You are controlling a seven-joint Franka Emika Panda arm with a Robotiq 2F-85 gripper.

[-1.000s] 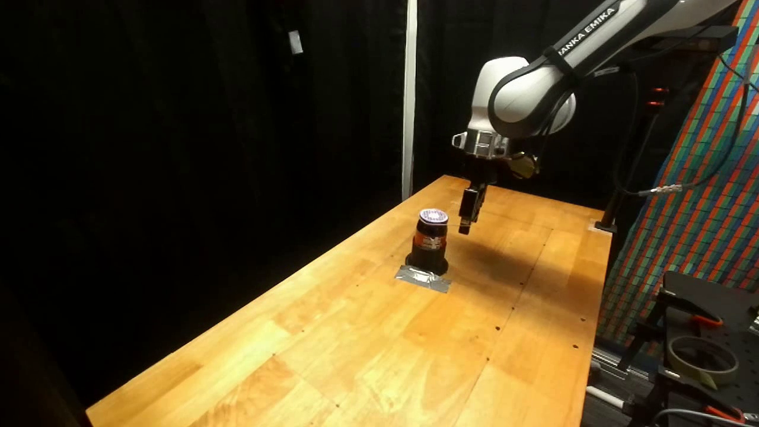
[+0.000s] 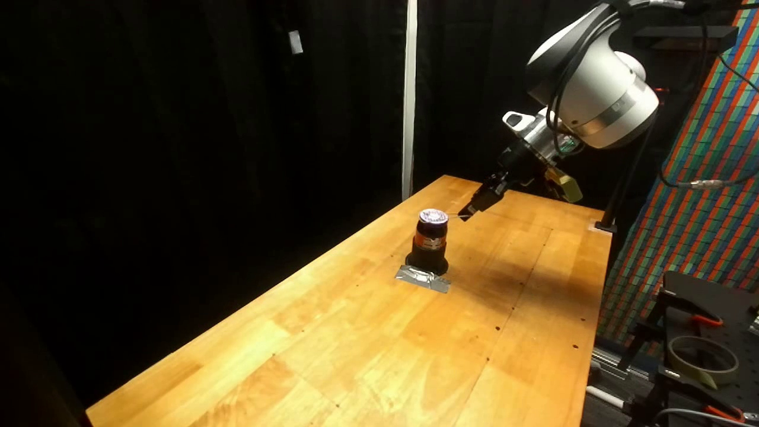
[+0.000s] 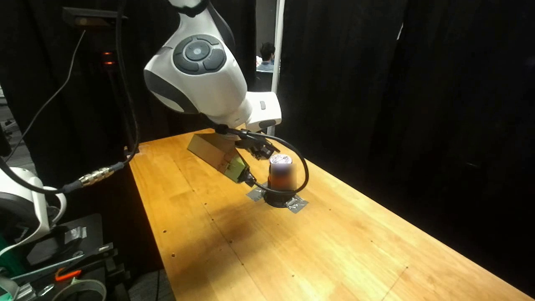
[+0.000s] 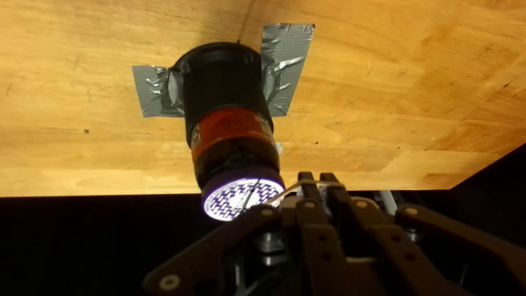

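Observation:
A dark jar-like container (image 2: 430, 245) with an orange band and a white-and-purple patterned top (image 4: 241, 197) stands upright on the table. Grey tape (image 4: 286, 61) holds its base down on both sides. From the rim of the top, a thin pale strand (image 2: 457, 216) reaches to my gripper (image 2: 466, 213), which is tilted beside the container's top, a small gap away. In the wrist view the fingers (image 4: 305, 190) are close together, and the strand (image 4: 294, 187) crosses their tips; I take them to be shut on it. Exterior view 2 shows the gripper (image 3: 276, 149) just behind the top.
The wooden table (image 2: 341, 341) is otherwise bare, with free room all round the container. A black cable (image 3: 306, 173) loops from the arm in front of the container in exterior view 2. Off the table's side, a dark cart holds a tape roll (image 2: 702, 359).
My gripper has swung from pointing straight down to a slanted pose, its tips rising a little. The arm's wrist moved right in exterior view 1. The container stayed put.

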